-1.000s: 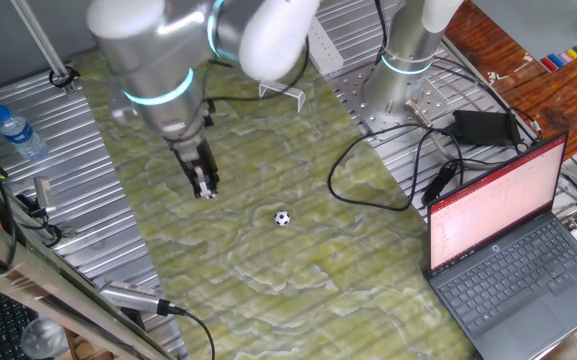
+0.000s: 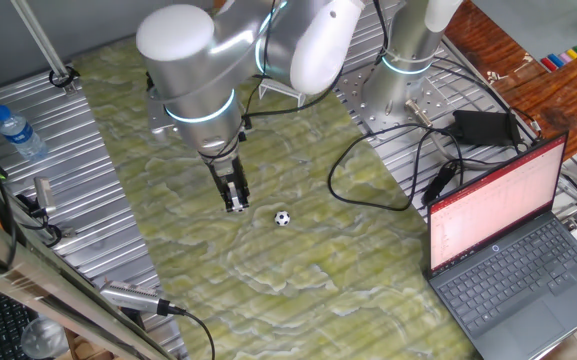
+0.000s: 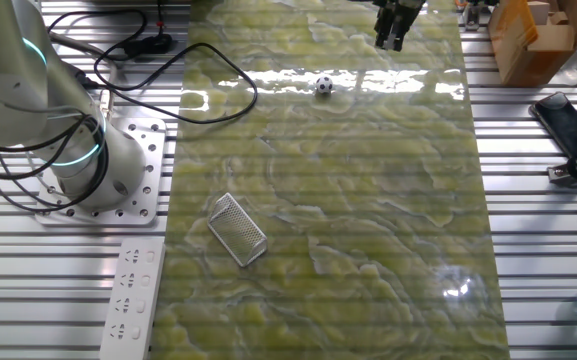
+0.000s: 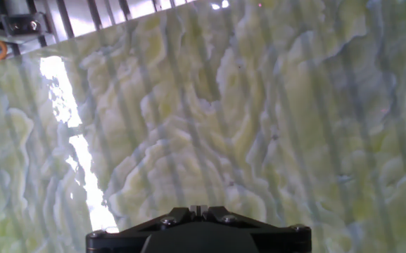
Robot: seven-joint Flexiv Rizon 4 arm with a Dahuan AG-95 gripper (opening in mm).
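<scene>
A small black-and-white soccer ball (image 2: 283,218) lies on the green marbled mat (image 2: 298,290). Just left of it in exterior view 1, my gripper (image 2: 235,208) points downward, apart from the ball. Exterior view 2 has the ball (image 3: 324,85) near the top, with the gripper (image 3: 389,44) to its upper right. From the wrist, the gripper looks shut, its fingertips together and nothing visible between them. The ball does not appear in the wrist view; only mat and a strip of metal table show beyond the fingers.
A metal grater (image 3: 237,230) rests on the mat, near a white power strip (image 3: 133,298). An open laptop (image 2: 508,250) and a looped black cable (image 2: 332,180) border the right side. A water bottle (image 2: 20,133) stands at left. Much of the mat is bare.
In exterior view 1 my arm and gripper have moved right and slightly down, coming nearer the ball. The ball has stayed in place.
</scene>
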